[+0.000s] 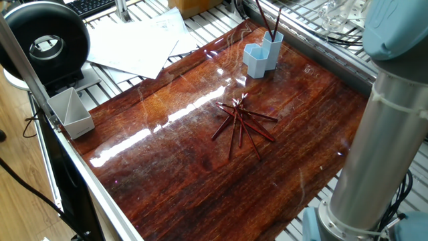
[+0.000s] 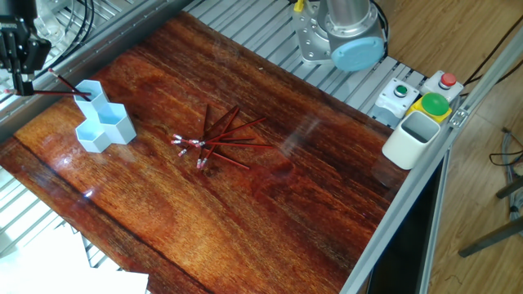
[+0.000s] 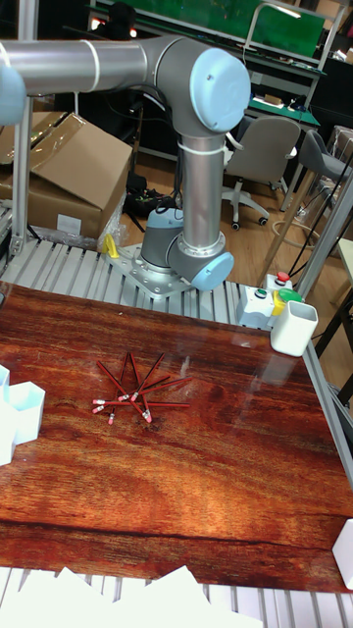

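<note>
In exterior view 2, my gripper (image 2: pixel 24 90) is at the upper left, above and beside the light-blue holder of joined hexagonal cups (image 2: pixel 95 122). Its fingers look close together around a dark red pencil (image 2: pixel 59 92), whose other end reaches the holder's far cup. A second pencil (image 2: pixel 69 85) leans in that same cup. Both show in exterior view 1, the longer pencil (image 1: pixel 263 16) running out of the top edge and the other pencil (image 1: pixel 277 23) tilting right. Several dark red pencils (image 1: pixel 244 127) lie crossed in a heap on the wooden board, pale ends bunched together.
A white square cup (image 2: pixel 411 140) stands near the button boxes (image 2: pixel 397 96) at the board's corner. On another edge sits a white box (image 1: pixel 71 114). Paper sheets (image 1: pixel 130 47) lie beyond the board (image 1: pixel 167 181), which is mostly bare around the heap.
</note>
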